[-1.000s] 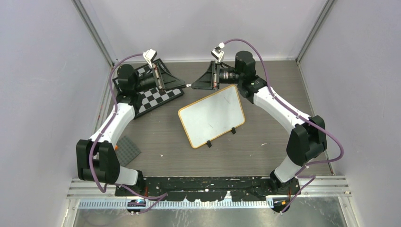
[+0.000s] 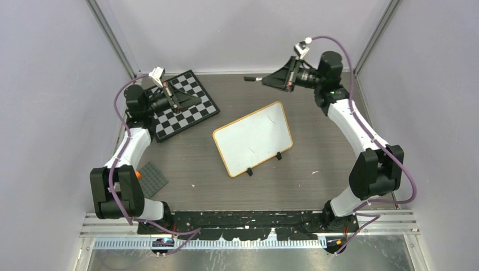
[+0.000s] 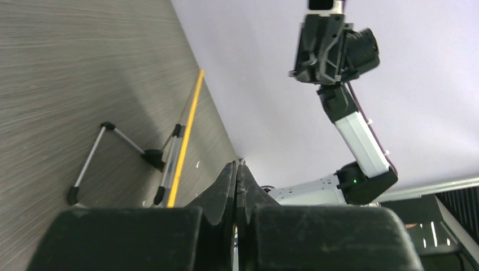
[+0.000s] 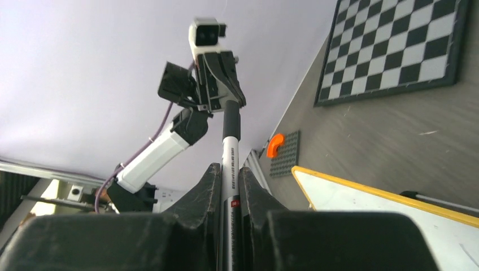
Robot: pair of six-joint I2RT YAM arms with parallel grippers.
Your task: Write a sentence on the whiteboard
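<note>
The whiteboard (image 2: 248, 135), white with a yellow rim, rests tilted on the table and has two short dark marks. To its upper right, my right gripper (image 2: 264, 81) is shut on a marker, whose black end (image 2: 250, 78) points left. The right wrist view shows the marker's white barrel (image 4: 230, 161) with a red band between the fingers and a black cap-like end (image 4: 231, 119) in front. My left gripper (image 2: 200, 100) is over the chessboard, clear of the marker. In the left wrist view its fingertips meet with nothing between; the board's yellow edge (image 3: 188, 127) is seen side-on.
A black-and-white chessboard (image 2: 184, 116) lies under the left arm. A grey mat (image 2: 151, 179) and an orange object (image 4: 275, 145) are at the left. Thin stand legs (image 3: 90, 155) prop the whiteboard from behind. Table space right of the board is clear.
Both grippers met at the marker before. The right one has moved right and up in the picture with the marker, baring its black end; the left one has drawn back left, empty.
</note>
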